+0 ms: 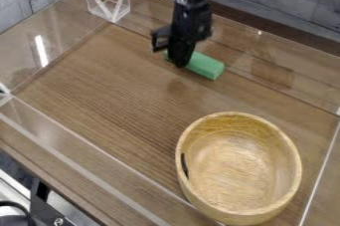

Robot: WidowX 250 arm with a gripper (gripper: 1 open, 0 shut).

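A green block lies on the wooden table near the upper middle. My dark gripper is over the block's left end, its fingers blurred by motion. Whether it touches the block cannot be told, and nothing clearly shows held between the fingers.
A large tan wooden bowl stands at the front right. A clear V-shaped acrylic object is at the back left corner. The middle and left of the table are clear, and a pale wall runs along the back right.
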